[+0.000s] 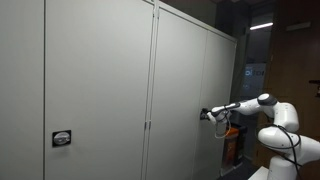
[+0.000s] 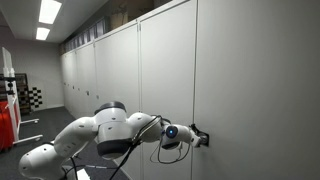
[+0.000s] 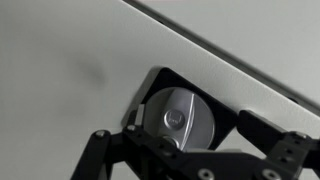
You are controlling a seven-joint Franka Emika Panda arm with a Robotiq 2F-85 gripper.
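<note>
A round silver-grey knob (image 3: pixel 178 116) with a raised grip bar and a keyhole sits on a black plate (image 3: pixel 158 82) on a pale cabinet door (image 3: pixel 60 60) in the wrist view. My gripper is open in front of it, its dark fingers to either side of the knob. The lower part of the knob is hidden by the gripper body. Exterior view 2 has the gripper (image 2: pixel 202 138) close against the door beside a vertical seam. Contact between fingers and knob cannot be told.
Tall cabinet doors (image 1: pixel 100 90) form one flat wall, with another latch (image 1: pixel 62 138) on a door farther left. An orange object (image 1: pixel 231 150) stands below the arm. Open floor (image 2: pixel 60 130) and a red item (image 2: pixel 5 105) lie at the left in exterior view 2.
</note>
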